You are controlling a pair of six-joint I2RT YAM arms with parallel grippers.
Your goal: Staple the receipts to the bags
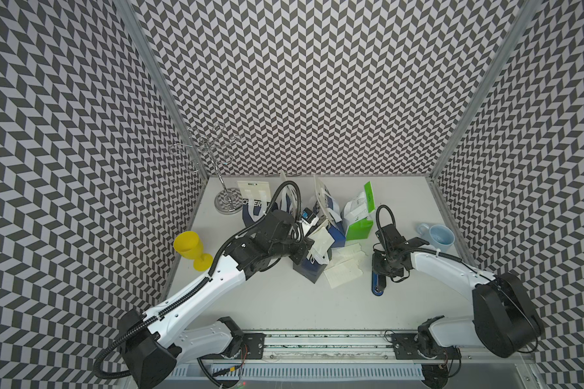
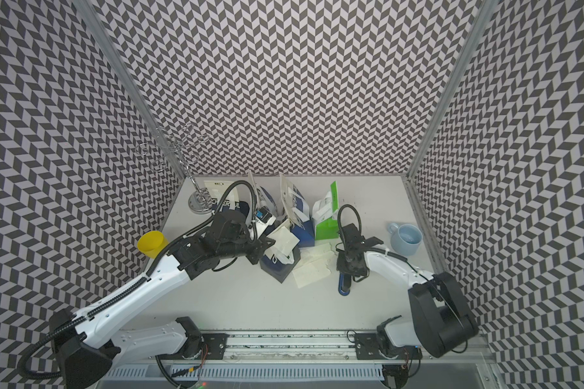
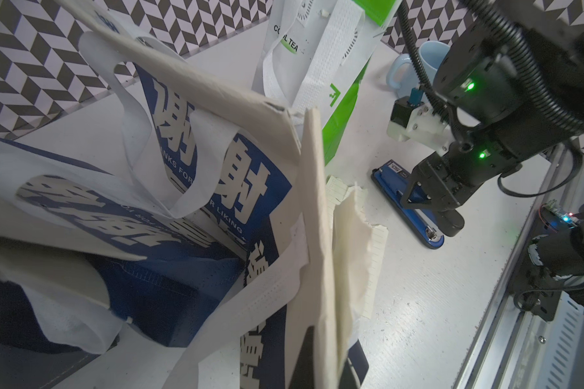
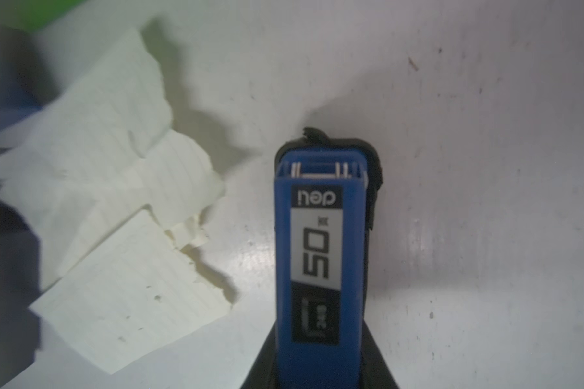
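Note:
A blue stapler lies between the fingers of my right gripper, which is shut on it; in the left wrist view the stapler [image 3: 402, 194] appears at table level, and I cannot tell whether it touches. My left gripper is shut on the upper edge of a blue-and-white paper bag [image 3: 314, 214]. A cream receipt [image 3: 350, 240] stands against that bag's right face; whether its lower end is pinched too is hidden. More receipts [image 1: 344, 271] lie on the table between the held bag [image 1: 309, 269] and the stapler.
Behind are more blue-and-white bags [image 3: 188, 142] and a green-and-white bag [image 1: 358, 220]. A metal rack [image 1: 225, 197] and yellow cup [image 1: 189, 245] stand left, a light-blue mug [image 1: 440, 237] right. The front of the table [image 1: 305, 311] is clear.

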